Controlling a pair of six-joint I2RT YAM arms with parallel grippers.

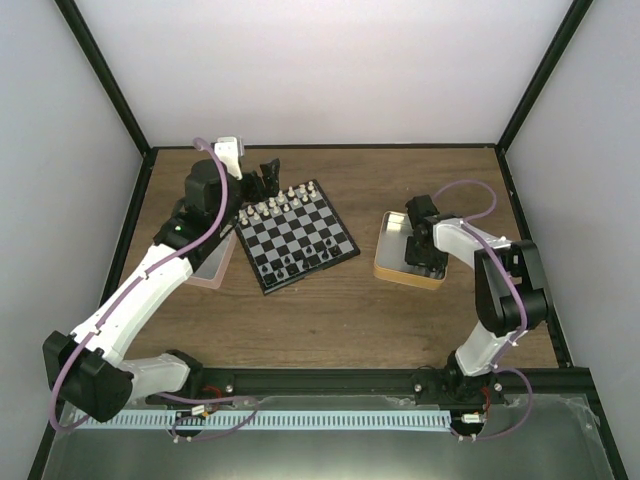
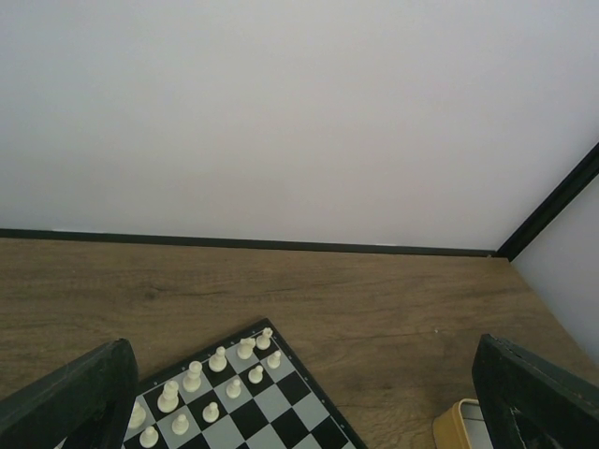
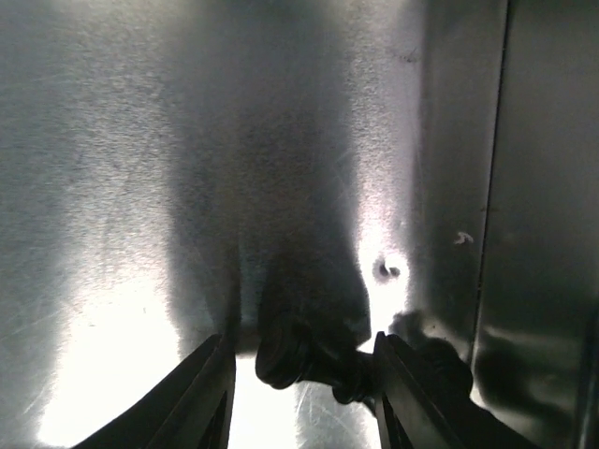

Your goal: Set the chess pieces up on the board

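The chessboard carries white pieces along its back-left side and black pieces along the front-right. My left gripper is raised above the board's back-left corner, open and empty in the left wrist view. My right gripper is down inside the orange-rimmed box. In the right wrist view its fingers are part apart at a dark chess piece lying on its side on the metal bottom; whether they touch it I cannot tell.
A pink-rimmed box sits left of the board, partly behind the left arm. The wooden table is clear in front of the board and behind it.
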